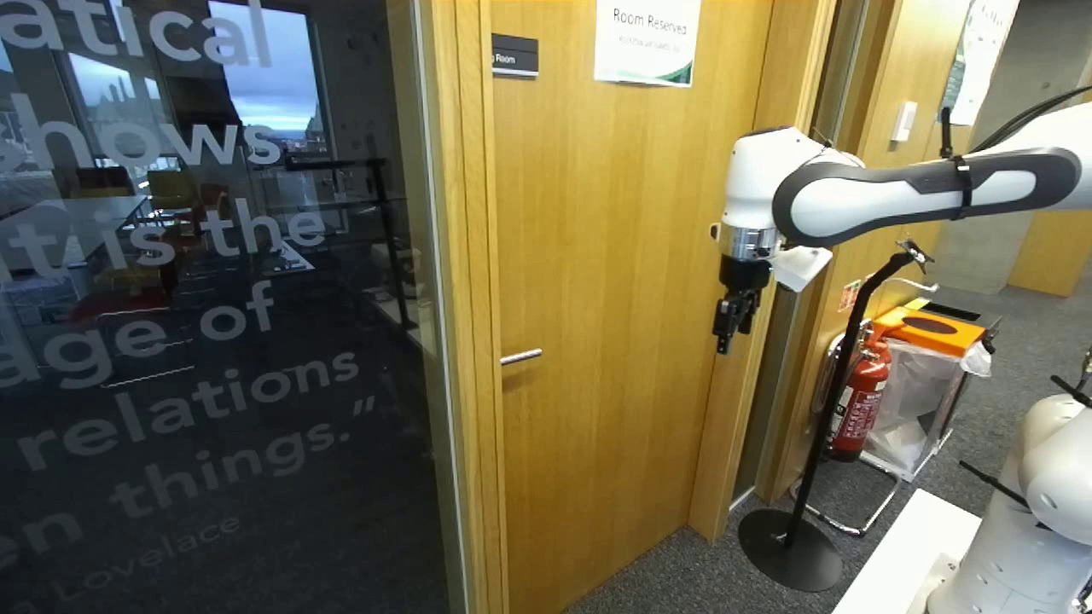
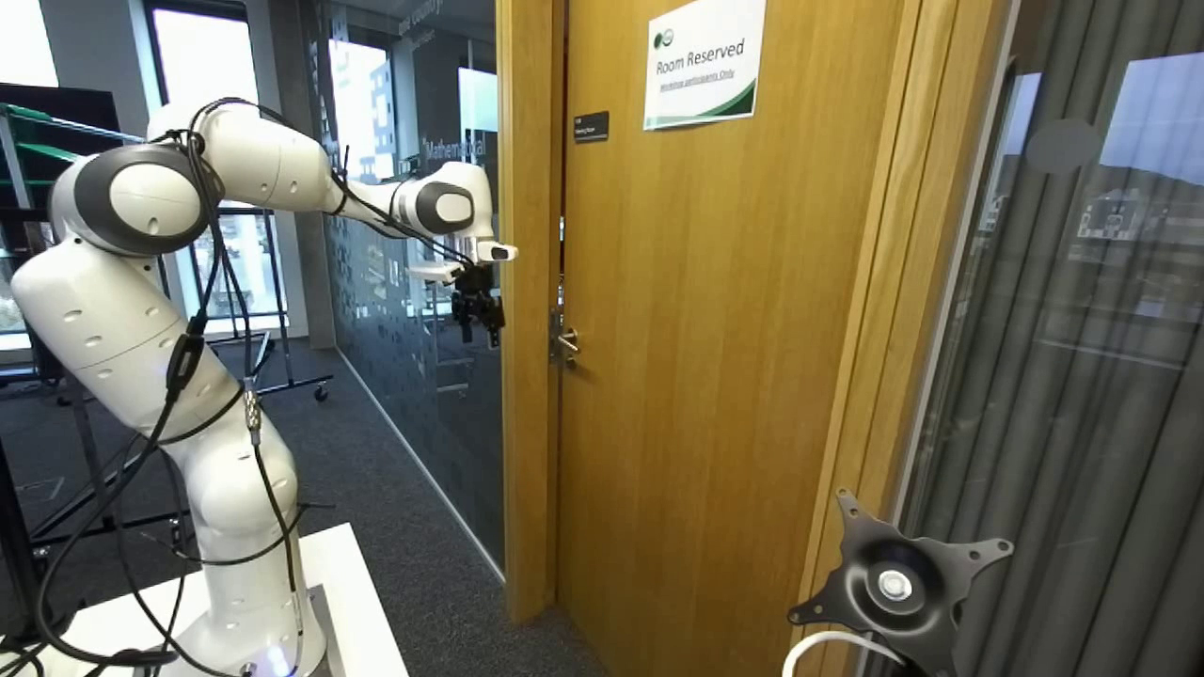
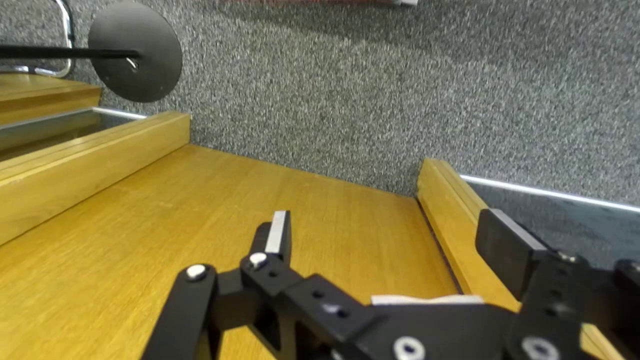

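The wooden door (image 1: 604,256) looks closed in exterior view 1, its metal lever handle (image 1: 521,356) at the left edge. In exterior view 2 the handle (image 2: 570,340) shows beside the frame. My gripper (image 2: 481,332) points down in the air left of the handle, apart from it in that view. Seen from the wrist, the gripper is open, its fingers (image 3: 277,233) wide apart with no object held between them. A pale strip (image 3: 426,299) shows behind the gripper's body; I cannot tell what it is.
A black stand (image 1: 788,547), a red fire extinguisher (image 1: 862,399) and an orange-topped bin (image 1: 926,331) stand right of the door. A dark mounting bracket (image 2: 897,583) sits low in exterior view 2. Wooden frame posts (image 2: 530,338) border the door.
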